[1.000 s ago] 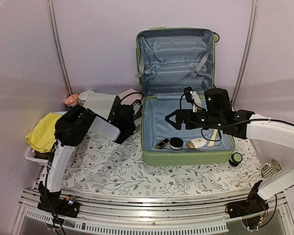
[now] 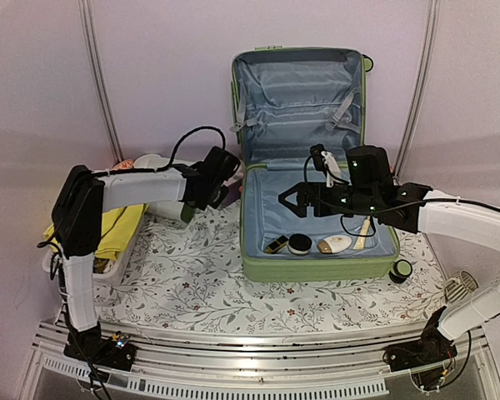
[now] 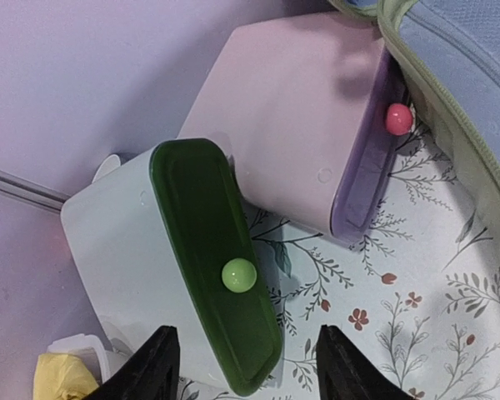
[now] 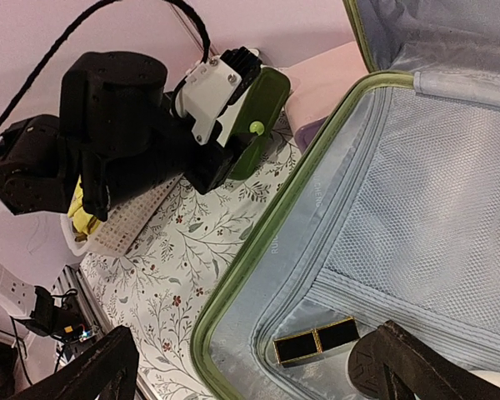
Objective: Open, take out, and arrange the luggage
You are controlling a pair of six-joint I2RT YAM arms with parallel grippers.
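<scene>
The green suitcase (image 2: 321,272) stands open, holding a black-and-gold compact (image 2: 276,244), a black round tin (image 2: 299,243), a white oval bottle (image 2: 334,244) and a cream tube (image 2: 361,236). My left gripper hangs open above a white box with dark green side (image 3: 192,200) and green knob (image 3: 239,275), beside a pink box (image 3: 283,108) with red knob, left of the suitcase. My right gripper (image 2: 298,197) is open over the suitcase, nothing visible between its fingers.
A white basket (image 4: 129,225) with yellow cloth (image 2: 119,229) stands at far left. A dark round jar (image 2: 400,271) sits right of the suitcase. Patterned mat lies bare at front left.
My left arm has risen and moved toward the back, away from the front, over the boxes. The right arm and the suitcase look unchanged.
</scene>
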